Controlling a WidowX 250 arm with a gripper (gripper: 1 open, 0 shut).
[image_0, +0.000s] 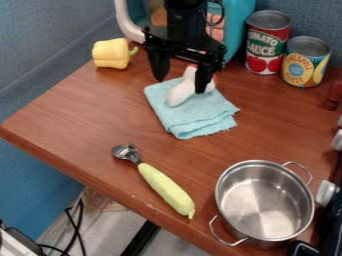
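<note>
My black gripper (182, 72) hangs at the top middle, its fingers spread apart over a white object (183, 90), which looks like a toy mushroom and rests on a folded light blue cloth (201, 118). The right finger is beside or over the white object's upper part; whether they touch I cannot tell.
A yellow pepper (111, 53), tomato sauce can (265, 45) and second can (305, 62) stand at the back, near a teal container (235, 15). In front lie a scoop (126, 153) with a pale yellow-green handle (166, 188) and a steel pot (263, 198). The table's left part is clear.
</note>
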